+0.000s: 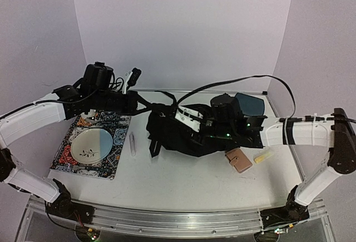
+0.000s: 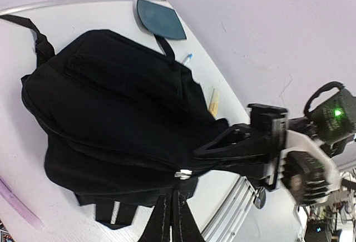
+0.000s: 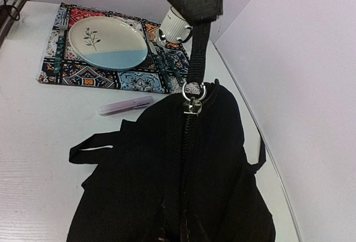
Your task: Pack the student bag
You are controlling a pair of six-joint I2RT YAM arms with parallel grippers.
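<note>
The black bag (image 1: 186, 139) lies mid-table, its mouth bunched. A silver zipper pull (image 3: 192, 105) and its ring show at the bag's far end in the right wrist view, and the strap rises above them. My left gripper is shut just by the bag's left edge, with the strap of the zipper pull between its fingers. Over the bag lies my right gripper (image 1: 192, 122), pointing left; its fingertips are dark against the cloth, so their hold is hidden. A long strap (image 1: 239, 79) arches from the bag over the right arm.
At left a patterned placemat (image 1: 111, 164) bears a plate (image 3: 105, 42), with a mug (image 3: 175, 28) nearby. A pink pen (image 3: 127, 104) lies beside the bag. To the right are a brown wallet (image 1: 239, 160), a yellow item (image 1: 263, 155) and a dark teal case (image 1: 250, 104). The front table is clear.
</note>
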